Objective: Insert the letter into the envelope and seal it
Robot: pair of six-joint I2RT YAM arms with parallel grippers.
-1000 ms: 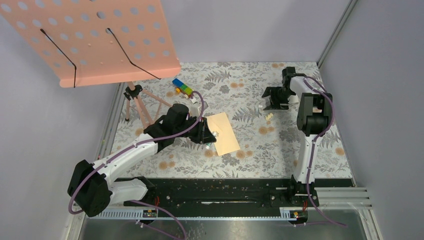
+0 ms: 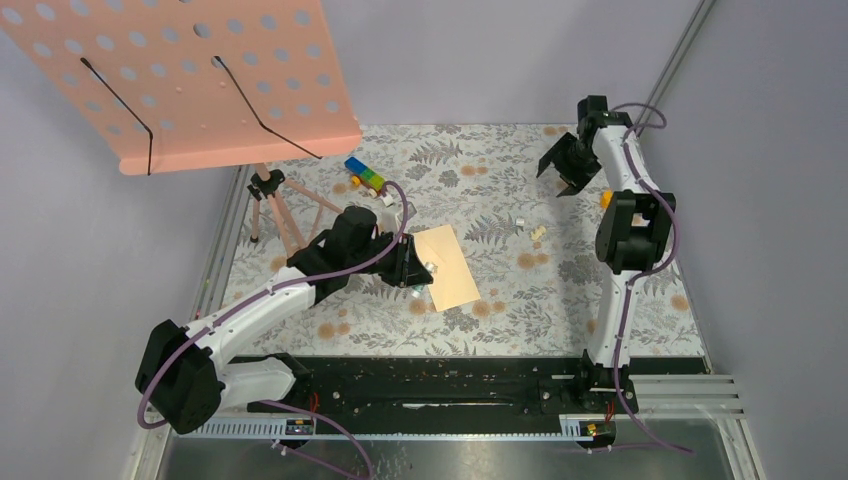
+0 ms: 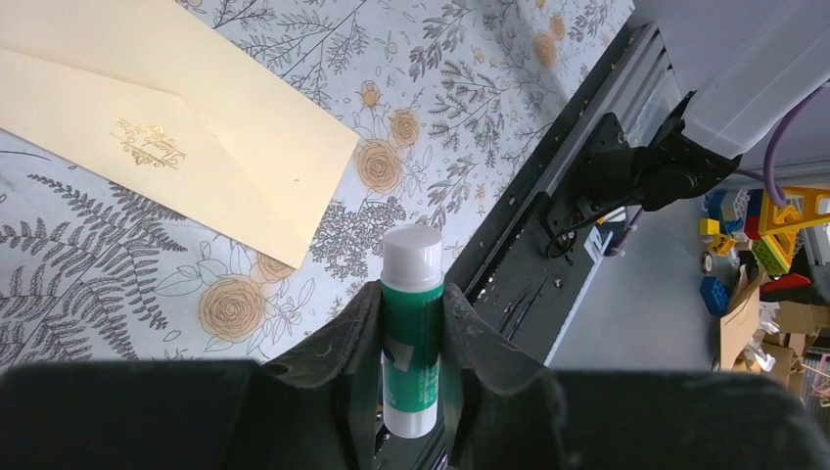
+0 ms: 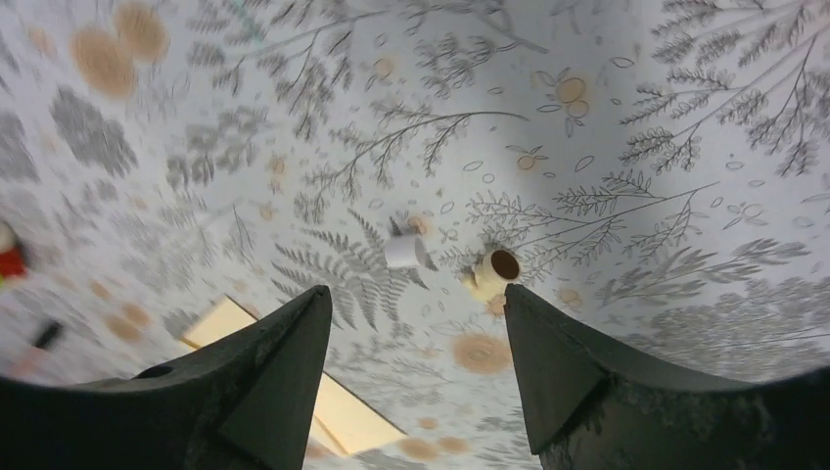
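Note:
A cream envelope (image 2: 455, 272) lies on the patterned mat, left of centre in the top view. In the left wrist view a gold emblem (image 3: 150, 144) marks its lower panel; whether a letter is inside cannot be seen. My left gripper is shut on a green glue stick (image 3: 412, 257) with white ends, held beside the envelope. My right gripper is open and empty, raised over the mat at the far right. Below it, in the right wrist view, lie a small white cap (image 4: 403, 251) and a small cream cylinder with a dark top (image 4: 495, 273).
Toy blocks (image 2: 365, 173) stand at the back left of the mat, near a pink stand (image 2: 285, 215). A yellow object (image 2: 606, 199) shows beside the right arm. Most of the mat's middle and front right is bare.
My right gripper has moved back and to the right, away from the small white cap, and its fingers have spread. The left arm, glue stick and envelope look unmoved.

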